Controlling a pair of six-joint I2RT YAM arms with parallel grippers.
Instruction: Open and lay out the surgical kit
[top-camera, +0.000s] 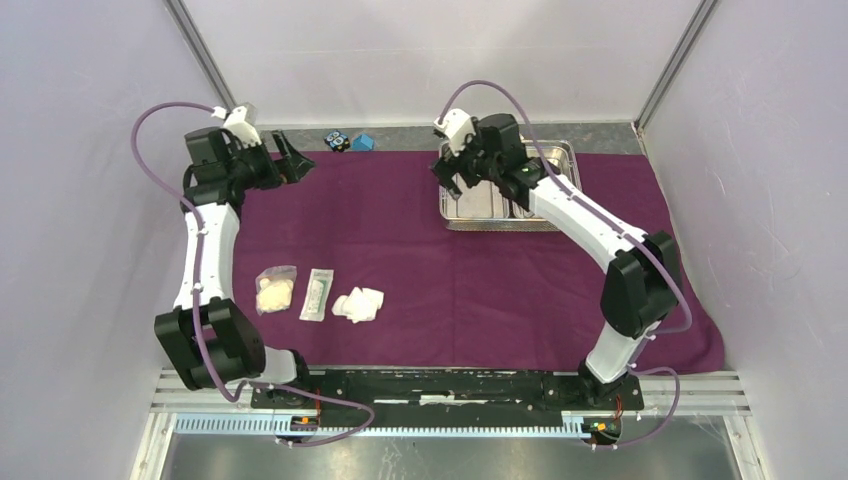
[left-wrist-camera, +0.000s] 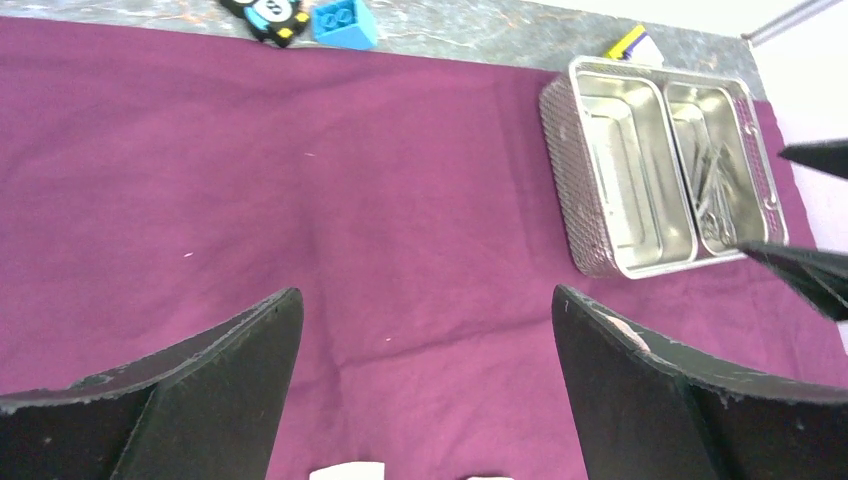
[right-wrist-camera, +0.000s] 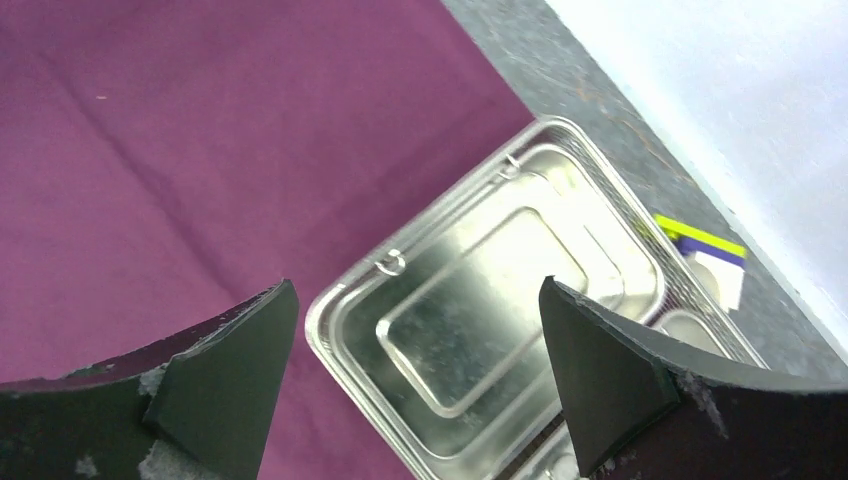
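A steel tray with two compartments (top-camera: 505, 224) stands at the back right of the purple cloth; in the left wrist view metal instruments (left-wrist-camera: 713, 195) lie in one compartment, the other is empty. My right gripper (top-camera: 447, 180) is open over the tray's left side, nothing between its fingers. My left gripper (top-camera: 292, 170) is open over the back left of the cloth, empty. At the front left lie a bag of cotton balls (top-camera: 274, 293), a sealed packet (top-camera: 316, 294) and a crumpled white gauze (top-camera: 359, 304).
Small blue toys (top-camera: 362, 141) and a yellow-white item (right-wrist-camera: 710, 262) sit on the grey strip at the back. The middle and front right of the cloth (top-camera: 510, 300) are clear. Walls bound the sides and back.
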